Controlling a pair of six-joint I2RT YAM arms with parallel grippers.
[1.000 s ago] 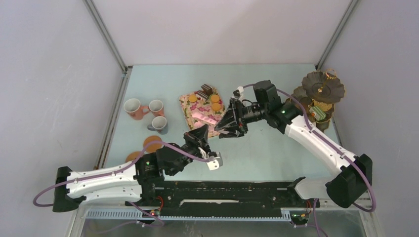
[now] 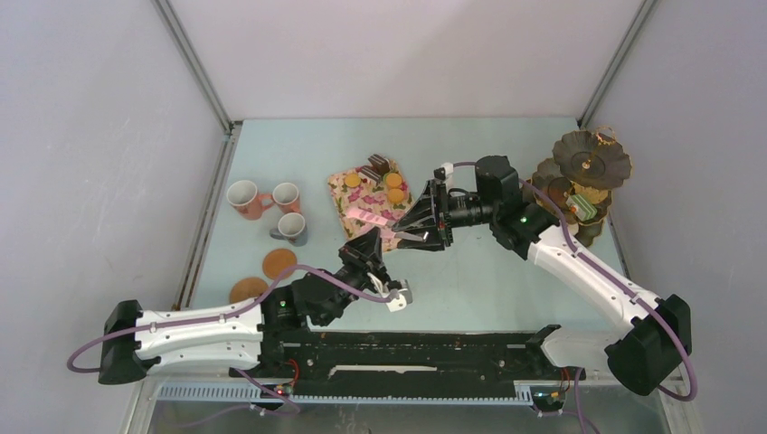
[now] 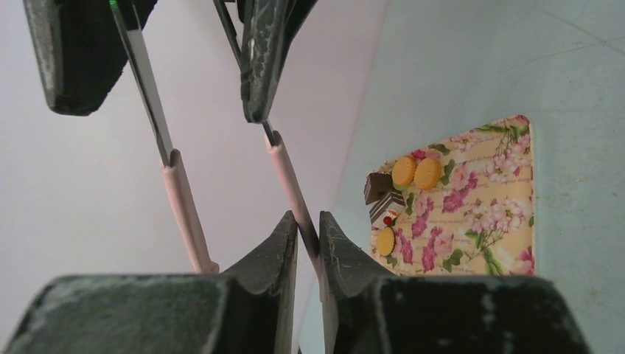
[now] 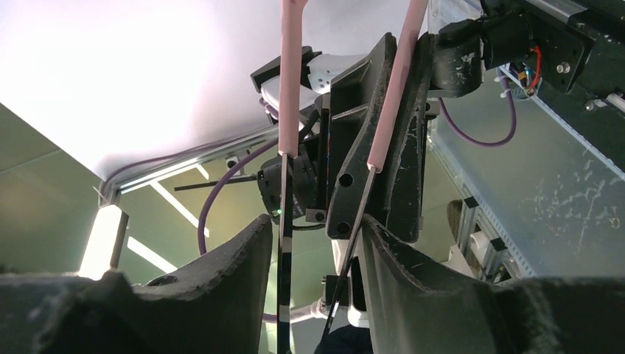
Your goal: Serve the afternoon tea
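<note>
A tong-like utensil with two thin metal strips and pink ends is held up over the flowered mat. My left gripper is part open around one pink arm of it. The other pink arm hangs free to the side. In the right wrist view my right gripper straddles both metal strips, its fingers apart; firm contact cannot be made out. On the mat lie round yellow biscuits and small cake pieces.
Several mugs stand at the left, with round brown coasters nearer the front. At the right edge is a tiered dark stand holding some items. Much of the table is clear.
My right arm's wrist has moved slightly right and toward the front. The left arm has shifted a little right. The pink ends turned slightly and shifted left.
</note>
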